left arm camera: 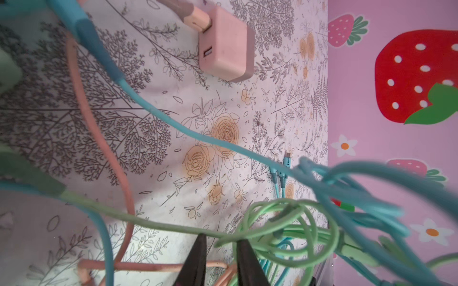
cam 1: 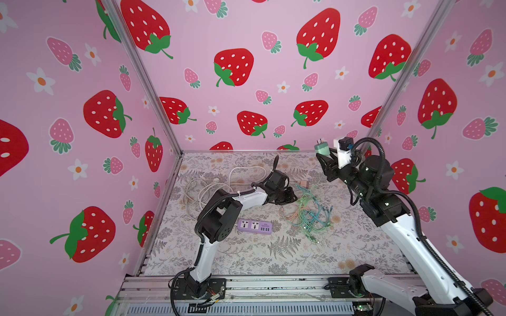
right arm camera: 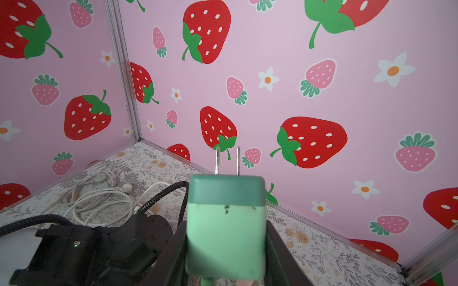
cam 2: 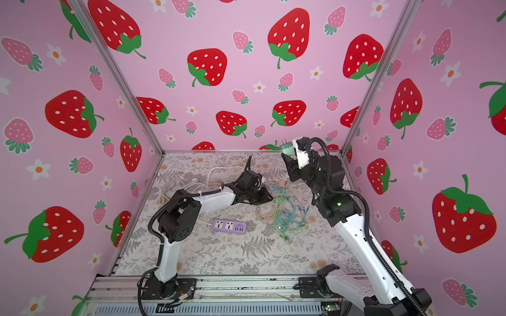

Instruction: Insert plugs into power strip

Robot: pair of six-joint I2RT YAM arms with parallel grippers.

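Observation:
A purple power strip (cam 1: 254,226) lies on the floral mat at front centre. My right gripper is raised at the right, shut on a green charger (right arm camera: 226,233) with its two prongs pointing up. My left gripper is low over a tangle of green, blue and pink cables (cam 1: 311,216); in the left wrist view its fingertips are among the green cable loops, and whether it grips any is unclear. A pink charger (left arm camera: 221,47) with a cable plugged in lies on the mat beyond it.
Coiled white cables (cam 1: 200,192) lie at the back left. The mat's front and right front are mostly clear. Strawberry-print walls bound the back and both sides.

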